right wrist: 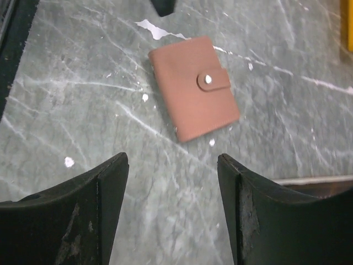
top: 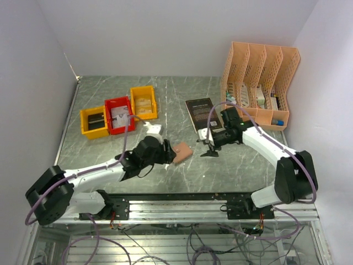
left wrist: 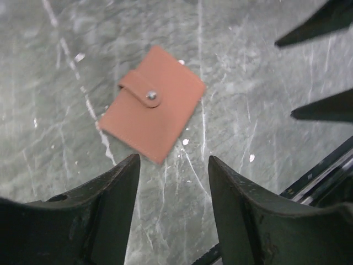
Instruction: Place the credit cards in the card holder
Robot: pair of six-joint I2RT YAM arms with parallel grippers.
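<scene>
A brown leather card holder point(top: 182, 152) with a snapped strap lies on the grey marble table, seen also in the left wrist view point(left wrist: 160, 116) and the right wrist view point(right wrist: 196, 99). My left gripper point(top: 165, 152) hangs just left of it, open and empty, its fingertips above the holder's near side in the wrist view. My right gripper point(top: 208, 146) is to the holder's right, open with nothing between its fingers. I cannot tell whether any credit cards are in view.
A dark book point(top: 200, 110) lies behind the holder. Yellow point(top: 94, 132) and red point(top: 124, 128) bins stand back left, a pink organizer point(top: 240, 55) back right. The front middle is clear, bounded by a dark edge rail.
</scene>
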